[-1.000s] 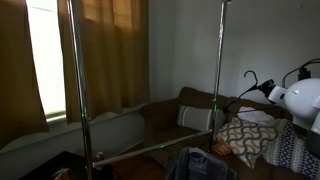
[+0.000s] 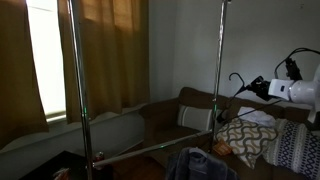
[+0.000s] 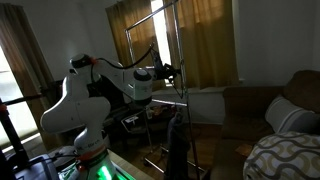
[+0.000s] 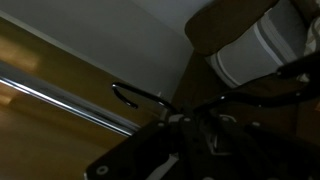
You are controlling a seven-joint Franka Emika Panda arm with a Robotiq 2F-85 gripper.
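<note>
A black hanger point(image 4: 268, 99) is clamped in my gripper, which is shut on it. Its curved hook point(image 4: 127, 94) sticks out to the left in the wrist view. In exterior view 1 the hook point(image 2: 236, 77) points up and left of the gripper point(image 2: 260, 87), above the sofa and right of the rack's right pole point(image 2: 219, 60). The hanger does not appear to touch the pole there. Exterior view 2 shows the gripper point(image 3: 168, 73) near the metal rack point(image 3: 180, 45), its fingers too dark to make out. No garment shows clearly on the held hanger.
A dark denim garment point(image 2: 198, 164) is low at the rack. The rack's lower bar point(image 2: 150, 150) crosses between the poles. Behind stand a brown sofa point(image 2: 163, 117) with pillows point(image 2: 245, 138) and mustard curtains point(image 2: 110, 50).
In exterior view 1 the gripper and hanger have moved left toward the rack's right pole. Less of the white arm shows at the right edge. The rack and denim garment look unmoved.
</note>
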